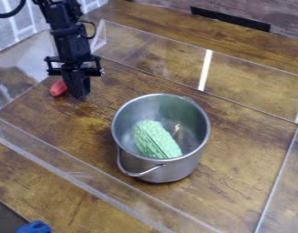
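The black robot gripper (76,88) is low over the wooden table at the back left, fingers pointing down around or beside a small red object (60,88), which is partly hidden by them. Whether the fingers hold it is not clear.
A steel pot (178,160) with a handle stands at the centre right, a pale green textured object (156,138) inside it. A blue item (33,227) is at the bottom left corner. The table between gripper and pot, and to the right, is clear.
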